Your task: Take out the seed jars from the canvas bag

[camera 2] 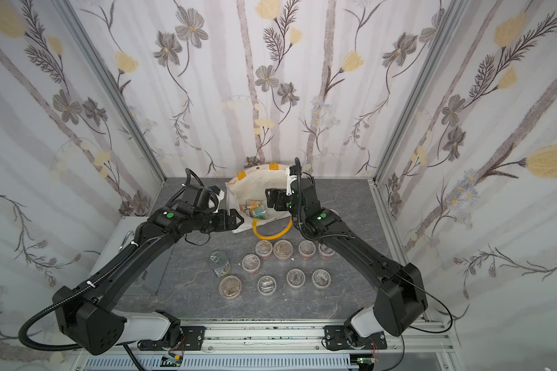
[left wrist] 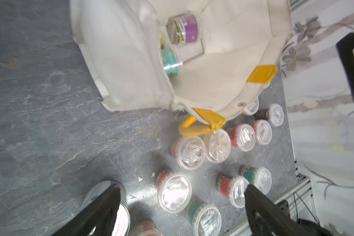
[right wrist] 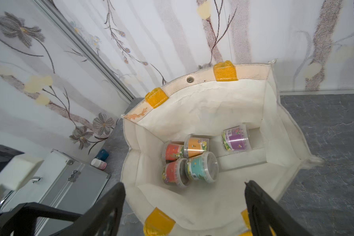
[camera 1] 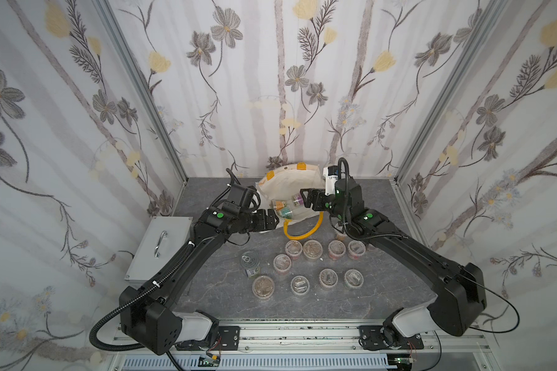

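The white canvas bag (right wrist: 240, 102) with yellow straps lies open at the back, holding several seed jars: purple (right wrist: 236, 138), orange (right wrist: 196, 146), teal (right wrist: 201, 167) and red ones (right wrist: 171, 171). My right gripper hangs over the bag's front rim, open, facing the jars, nothing between its fingers. My left gripper is open above the left front of the bag, empty, with jars on the table below it.
Several lidded jars (camera 2: 295, 278) stand over the front middle table. A can (camera 2: 218, 262) stands among them. A metal box (camera 1: 157, 247) is at the left. Bare table (right wrist: 330, 137) lies right of the bag.
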